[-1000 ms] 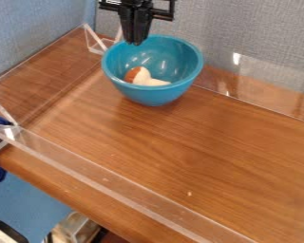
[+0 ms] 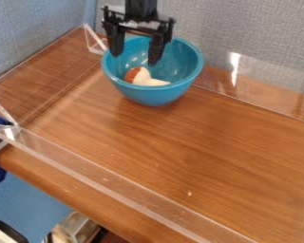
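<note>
A teal bowl (image 2: pixel 180 84) stands at the back of the wooden table. Inside it lie a pale object (image 2: pixel 149 80) and an orange-red piece (image 2: pixel 133 73). My black gripper (image 2: pixel 136 46) hangs from the top of the view over the bowl, open, its two fingers reaching down to about the rim's height, above the objects with nothing between them.
The wooden table (image 2: pixel 193 171) is bare in front and to the right. Clear panels edge it at the back and along the left. A grey textured wall stands behind. Dark blue and metal items lie beyond the left edge.
My gripper has come down toward the bowl and shifted slightly, its fingers now reaching lower over the rim. The bowl and its contents look unmoved.
</note>
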